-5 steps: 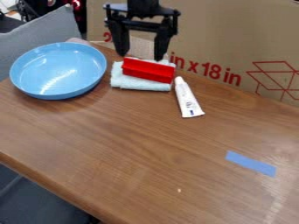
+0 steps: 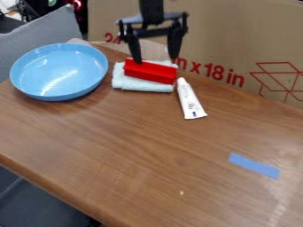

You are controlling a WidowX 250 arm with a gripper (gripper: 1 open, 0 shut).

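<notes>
My gripper (image 2: pixel 155 46) hangs open at the top centre, its dark fingers over a red box (image 2: pixel 151 73) that lies on a folded white cloth (image 2: pixel 138 85). A white tube (image 2: pixel 190 101) lies just right of the cloth. A round blue bowl (image 2: pixel 57 69) sits to the left.
The wooden table (image 2: pixel 142 160) is clear in front, apart from a blue tape strip (image 2: pixel 253 164) at the right. A cardboard box (image 2: pixel 236 44) stands along the back. A grey object (image 2: pixel 30 35) is at the far left.
My gripper has shifted slightly over the red box, its fingers moving to the right and a little downward. The objects on the table have not moved.
</notes>
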